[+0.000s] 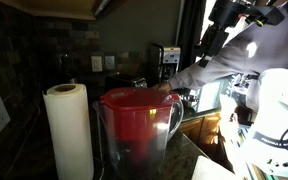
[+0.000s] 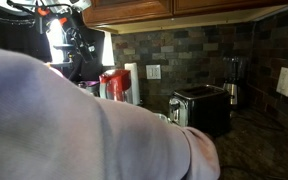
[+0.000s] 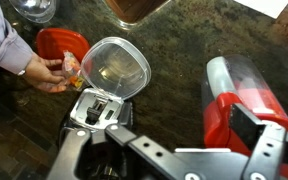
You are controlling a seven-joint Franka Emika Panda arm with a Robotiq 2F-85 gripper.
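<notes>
My gripper spans the lower part of the wrist view, its fingers wide apart with nothing seen between them. In exterior view 1, the gripper (image 1: 217, 35) hangs high at the right, above the counter. A clear pitcher with a red insert (image 1: 134, 125) stands in the foreground there. In the wrist view, a person's hand (image 3: 46, 75) reaches in from the left, at a small orange-and-white item (image 3: 72, 70) beside a red container (image 3: 60, 43). A clear square lid or container (image 3: 116, 66) lies close to that hand.
A paper towel roll (image 1: 70, 132) stands left of the pitcher. In exterior view 2, a toaster (image 2: 200, 108) and a blender (image 2: 234, 80) stand by the wall, and a person's sleeve (image 2: 74, 125) blocks much of the counter. Dark counter (image 3: 179, 65) is bare mid-view in the wrist view.
</notes>
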